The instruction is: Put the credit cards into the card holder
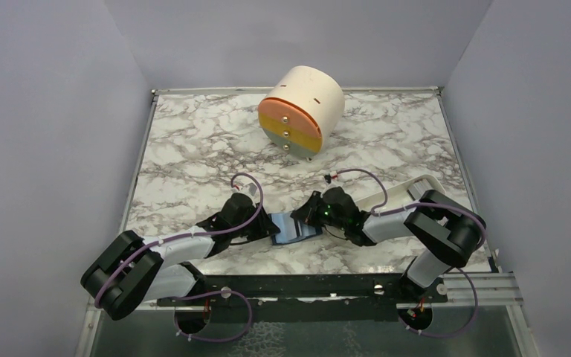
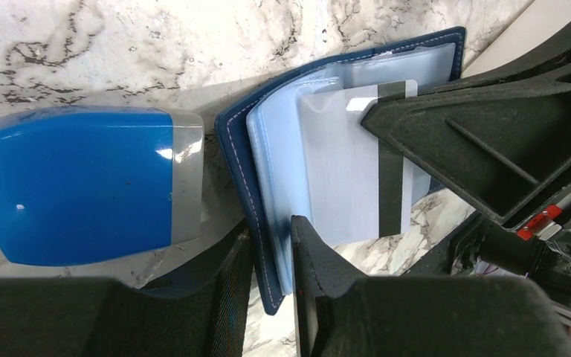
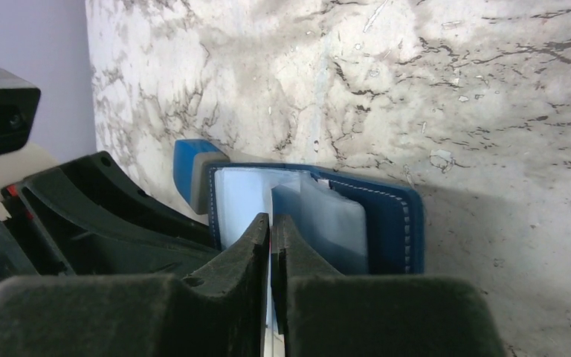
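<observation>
The card holder (image 1: pixel 286 229), navy outside with light blue sleeves, lies open on the marble between both grippers. My left gripper has its fingertips at the holder's left edge. A whitish card with a dark stripe (image 2: pixel 342 178) lies within the sleeves. My right gripper is over the holder, fingertips close together on the card and sleeve area; whether either grips anything firmly is hard to tell.
A blue object (image 2: pixel 82 186) sits left of the holder in the left wrist view. A beige tray (image 1: pixel 394 190) is at the right. A white cylinder box with coloured drawers (image 1: pixel 301 111) stands at the back. The back left is clear.
</observation>
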